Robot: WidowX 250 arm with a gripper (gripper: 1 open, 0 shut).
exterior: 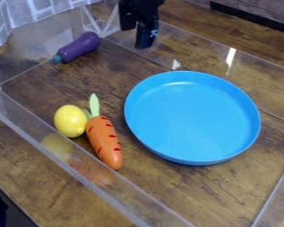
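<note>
My dark gripper [145, 34] hangs at the top centre of the camera view, over the back of the wooden table, apart from every object; its fingers are small and dark, with nothing visible held. A purple eggplant [77, 48] lies at the upper left. A yellow lemon [70, 121] sits at the lower left beside an orange carrot [104, 143] with a green top. A large empty blue plate [192, 120] fills the centre right.
Clear walls [26, 151] run along the left and lower edges of the work area. Bare table surface lies between the eggplant and the plate and along the right side.
</note>
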